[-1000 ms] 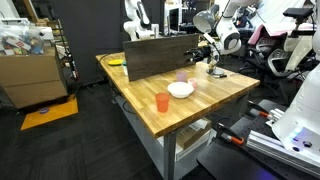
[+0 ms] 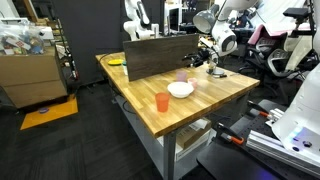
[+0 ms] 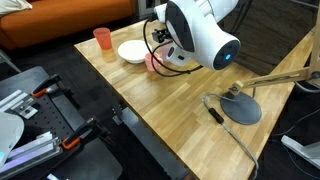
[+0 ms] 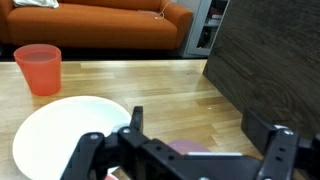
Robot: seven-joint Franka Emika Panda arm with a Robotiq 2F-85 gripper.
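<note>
My gripper is open, its dark fingers wide apart at the bottom of the wrist view with nothing held. Below the gap shows the top of a mauve object (image 4: pixel 187 147), partly hidden by the gripper. To the left lies a white bowl (image 4: pixel 65 130), with an orange-red cup (image 4: pixel 38 70) behind it. In the second exterior view, a pink cup (image 3: pixel 154 62) stands beside the bowl (image 3: pixel 132 50), close to the arm. The first exterior view shows the mauve cup (image 2: pixel 181 75) on the table, nearer the camera than my gripper.
A dark upright panel (image 2: pixel 160 56) runs along one side of the wooden table (image 2: pixel 150 112). A lamp-like stand with a round grey base (image 3: pixel 238 108) and a cable occupies the other end. Bare tabletop (image 3: pixel 150 95) lies in front of the arm.
Over the last second the arm has come slightly lower and toward the cups in the first exterior view. The bowl and cups stay where they were.
</note>
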